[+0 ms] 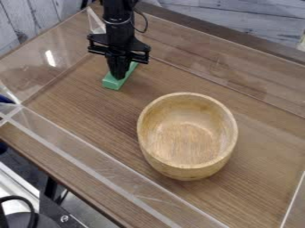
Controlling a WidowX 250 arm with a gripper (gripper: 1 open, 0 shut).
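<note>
A black robot arm comes down from the top of the view, its gripper (117,62) low over a green object (116,80) on the wooden tabletop, at upper left. The gripper's fingertips are at or on the green object; whether anything is between them is too small to tell. A large round tan bowl (187,135) sits at lower right, well apart from the gripper.
The wooden surface (71,134) is clear to the left and right of the bowl. Dark cables lie at the lower left edge.
</note>
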